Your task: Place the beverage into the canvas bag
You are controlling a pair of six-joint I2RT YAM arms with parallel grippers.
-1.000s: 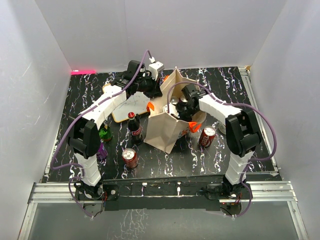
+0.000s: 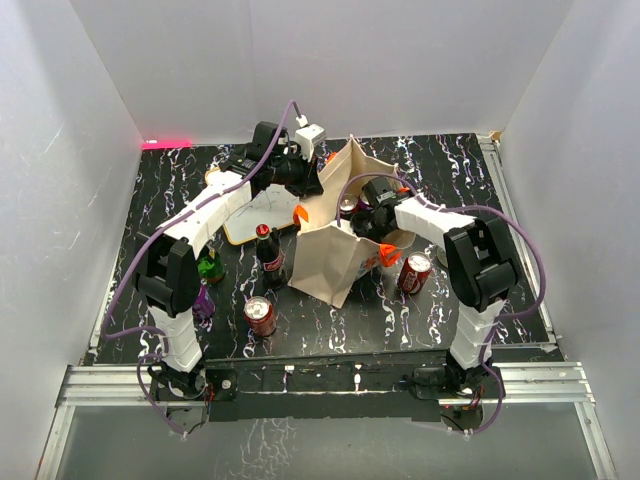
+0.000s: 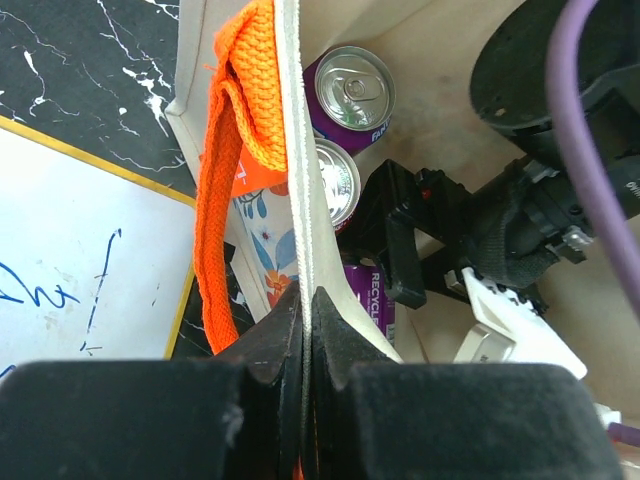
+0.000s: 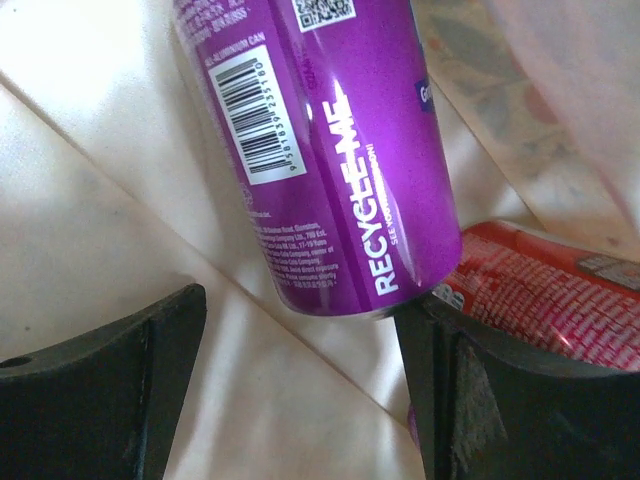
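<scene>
The canvas bag (image 2: pixel 325 265) stands open at the middle. My left gripper is shut at its rim, the pale edge and orange strap running up from the fingers. My right gripper is down inside the bag, open, with a purple can (image 4: pixel 320 150) just above and between its fingers and a red can (image 4: pixel 545 290) beside it. In the left wrist view another purple can (image 3: pixel 350 95) and a silver-topped can (image 3: pixel 335 185) sit in the bag.
Outside the bag stand a cola bottle (image 2: pixel 270 258), a red can (image 2: pixel 259 316), another red can (image 2: pixel 414 273), and green and purple items (image 2: pixel 210 267) by the left arm. A whiteboard (image 2: pixel 245 220) lies behind.
The right arm has shifted slightly within the bag. The left arm and the items outside the bag look unchanged.
</scene>
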